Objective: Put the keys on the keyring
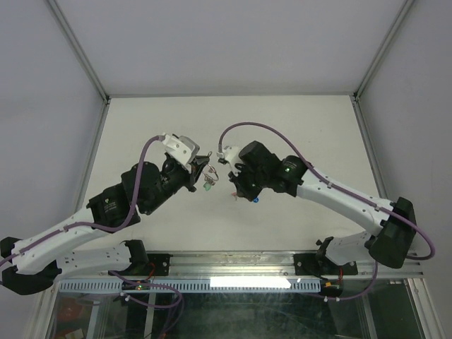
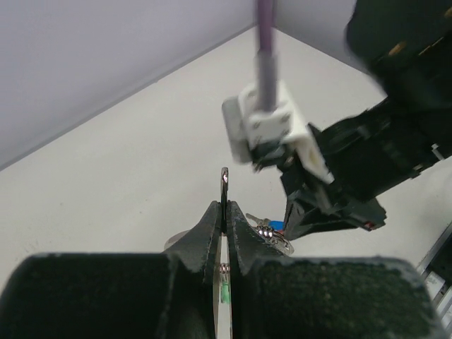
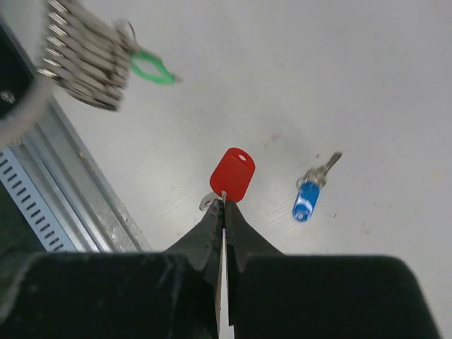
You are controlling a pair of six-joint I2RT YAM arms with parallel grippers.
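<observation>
My left gripper is shut on the metal end of the keyring (image 2: 224, 178), a wire loop with coiled parts. The ring hangs below the fingertips, and a green key (image 2: 224, 291) dangles from it. In the right wrist view the green key (image 3: 152, 67) shows at upper left, apart from my right gripper. That gripper is shut on a thin part of the red key (image 3: 233, 174), whose head stands just beyond the fingertips. A blue key (image 3: 306, 200) lies on the table. In the top view both grippers face each other, the keyring (image 1: 210, 174) between them.
The white table (image 1: 311, 134) is clear behind and to the right of the arms. A metal rail (image 1: 233, 261) runs along its front edge. Grey walls (image 1: 226, 46) enclose the sides and back.
</observation>
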